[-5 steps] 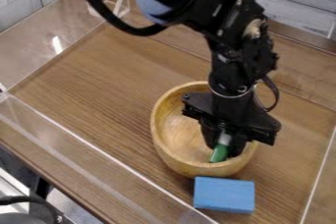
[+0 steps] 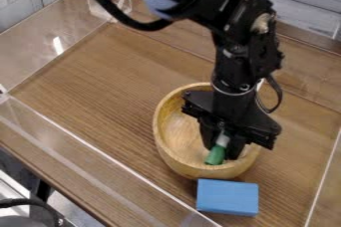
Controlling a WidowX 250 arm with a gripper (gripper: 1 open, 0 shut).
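My black gripper [image 2: 224, 131] reaches down into a round wooden bowl [image 2: 177, 137] on the right part of the table. Between its fingertips, low in the bowl, is a green object [image 2: 216, 153], which the gripper is shut on. The black housing hides part of the bowl's back and right side.
A blue block [image 2: 226, 197] lies just in front of the bowl, near the table's front. The wooden table [image 2: 100, 92] is clear to the left. A clear edge strip runs along the left and front, with black cables at the lower left corner.
The gripper has shifted very slightly within the bowl compared with a second ago, with the green object still at its fingertips. The bowl and blue block look unmoved.
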